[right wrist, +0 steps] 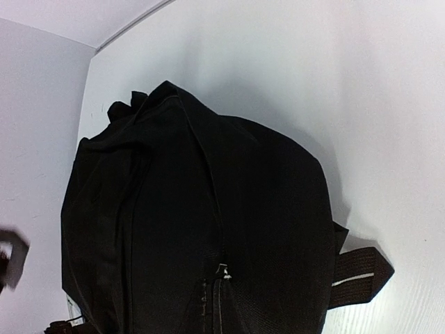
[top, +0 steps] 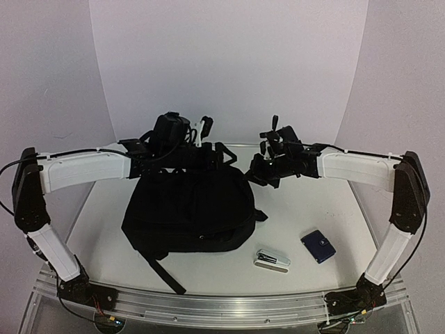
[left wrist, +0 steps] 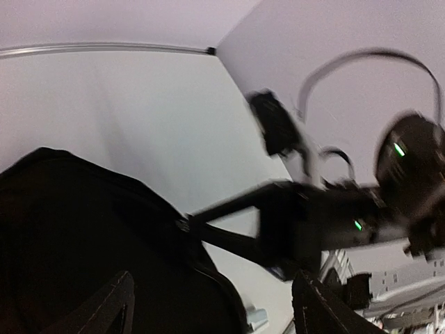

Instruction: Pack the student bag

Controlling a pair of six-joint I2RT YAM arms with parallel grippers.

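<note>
A black bag point(top: 191, 212) lies on the left and middle of the table, its zip slider point(right wrist: 222, 270) visible in the right wrist view. My right gripper point(top: 250, 176) is at the bag's upper right edge. In the left wrist view the right gripper's fingertips point(left wrist: 198, 219) come together on that edge, shut on the bag's fabric or zip. My left gripper point(top: 231, 154) hangs over the bag's far edge with its fingers spread and nothing between them. A navy notebook point(top: 318, 246) and a pale stapler point(top: 272, 260) lie to the right of the bag.
A strap point(top: 167, 276) trails from the bag toward the metal front rail point(top: 229, 303). The two grippers are close together above the bag. White table point(top: 306, 205) lies right of the bag.
</note>
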